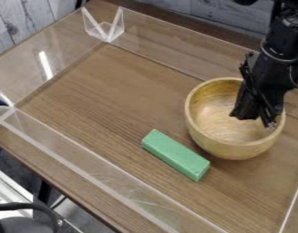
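The black gripper point(251, 98) is at the right, pointing down over the back right part of a tan wooden bowl point(210, 136), its tip inside or just over the rim. Whether anything is between its fingers cannot be seen clearly. A green rectangular block point(176, 154) lies on the wooden table point(102, 100), in front and left of the bowl.
Clear plastic edging runs along the table's left and back. A clear bracket point(104, 25) stands at the back left. A black object point(24, 218) sits at the bottom left corner. The middle and left of the table are free.
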